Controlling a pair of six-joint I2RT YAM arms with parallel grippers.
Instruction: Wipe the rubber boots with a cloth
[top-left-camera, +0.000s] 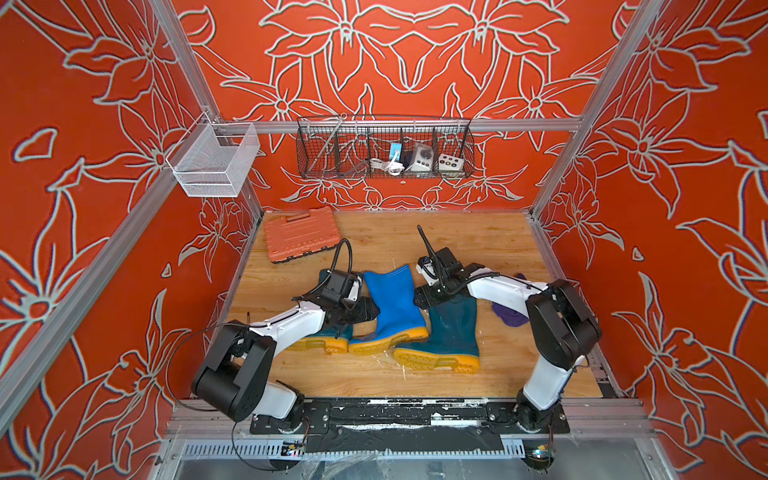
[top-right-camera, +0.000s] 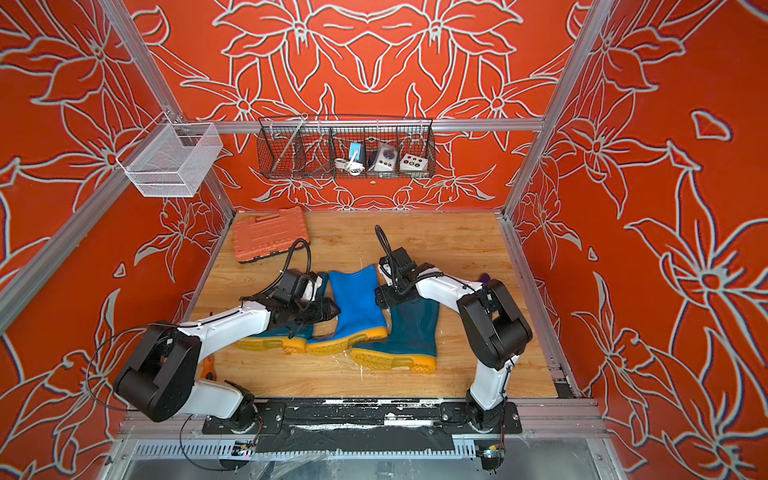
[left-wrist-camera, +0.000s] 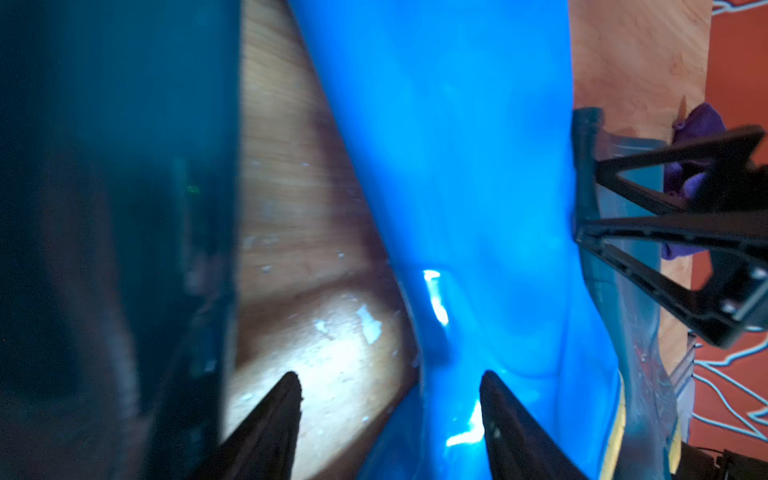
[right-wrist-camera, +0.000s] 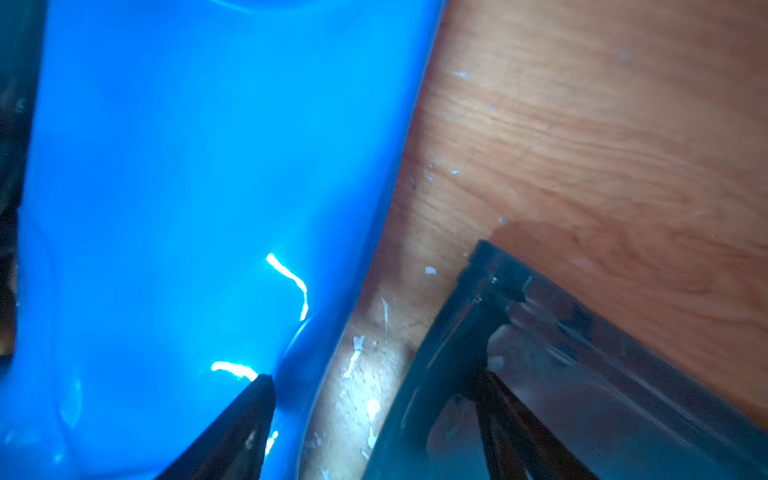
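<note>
A bright blue boot (top-left-camera: 392, 300) with a yellow sole lies on its side between two teal boots. My left gripper (top-left-camera: 369, 309) is over the gap between the left teal boot (top-left-camera: 341, 329) and the blue boot, its fingers (left-wrist-camera: 268, 428) apart and empty. From the other side my right gripper (top-left-camera: 421, 298) reaches above the gap between the blue boot and the right teal boot (top-left-camera: 454, 326); its fingers (right-wrist-camera: 236, 432) are parted with nothing between them. The crumpled purple cloth (top-left-camera: 509, 315) lies on the table at the right, partly hidden behind the right arm.
An orange-red case (top-left-camera: 301, 234) lies at the back left of the table. Wire baskets (top-left-camera: 384, 152) hang on the rear wall. Bare wooden tabletop (top-left-camera: 456, 232) stretches behind the boots. Both grippers are close to each other.
</note>
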